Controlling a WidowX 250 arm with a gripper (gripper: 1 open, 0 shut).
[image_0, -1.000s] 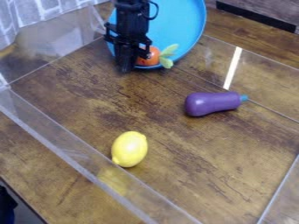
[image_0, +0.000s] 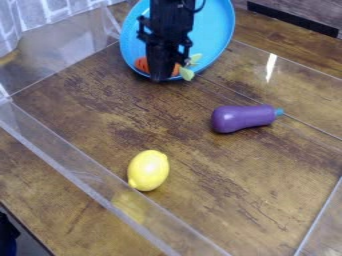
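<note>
My gripper (image_0: 163, 70) hangs over the near part of the blue bowl (image_0: 219, 30) at the top of the camera view, shut, with nothing visible between its fingers. Behind it, inside the bowl, is an orange carrot-like toy (image_0: 142, 64) with pale green leaves (image_0: 189, 73), largely hidden by the gripper.
A purple eggplant (image_0: 241, 118) lies on the wooden floor to the right, and a yellow lemon (image_0: 147, 170) toward the front. Clear plastic walls (image_0: 80, 190) border the left side. The middle of the floor is clear.
My gripper has moved right from the bowl's left side to in front of the orange toy, covering more of it.
</note>
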